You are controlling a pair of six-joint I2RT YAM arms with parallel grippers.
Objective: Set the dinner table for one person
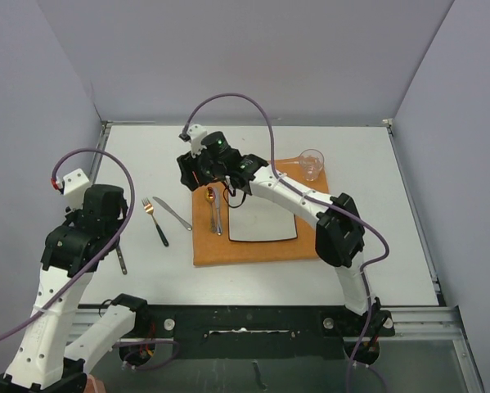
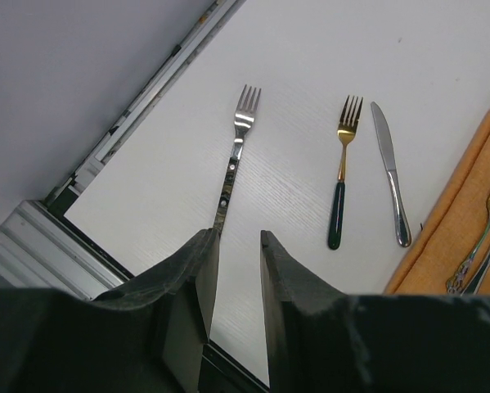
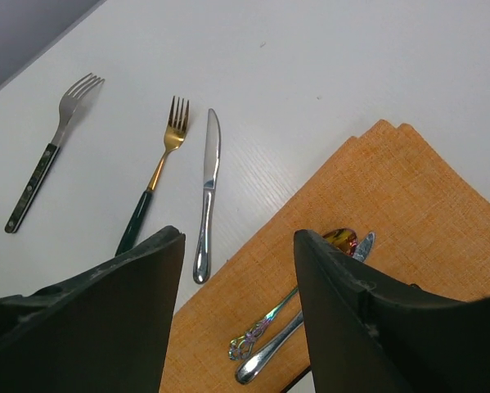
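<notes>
On the orange mat [image 1: 253, 252], a white square plate [image 1: 261, 221] has a gold-bowled spoon [image 1: 210, 209] and a knife [image 1: 218, 213] to its left; a glass [image 1: 312, 164] stands at the back right. Off the mat lie a loose knife [image 1: 173, 213], a gold fork with dark handle [image 2: 337, 205] and a steel fork [image 2: 243, 119]. My right gripper hangs open above the mat's left part, nothing between its fingers. My left gripper is part open above the table's left side, also empty.
Walls [image 1: 441, 180] enclose the back and both sides of the white table [image 1: 375, 229]. Its right side and back-left area are mostly clear.
</notes>
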